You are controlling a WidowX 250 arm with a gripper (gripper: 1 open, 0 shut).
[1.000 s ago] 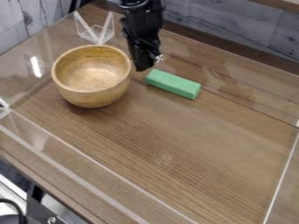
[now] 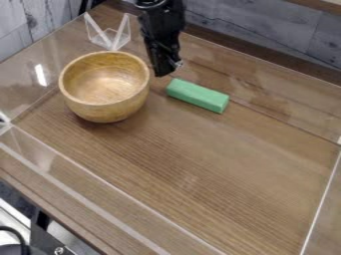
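Note:
A black robot arm reaches in from the top centre, its gripper (image 2: 166, 64) low over the table at the back, just right of a wooden bowl (image 2: 104, 95) and behind a green block (image 2: 197, 96). Whether the gripper is open or shut is too small to tell. The bowl looks empty. The green block lies on the table to the bowl's right.
A clear plastic object (image 2: 110, 32) stands behind the bowl near the back left. The wooden table (image 2: 200, 179) is bare across the front and right. Black cables show past the left edge at bottom left.
The arm and gripper have shifted very slightly. The bowl and green block look unmoved.

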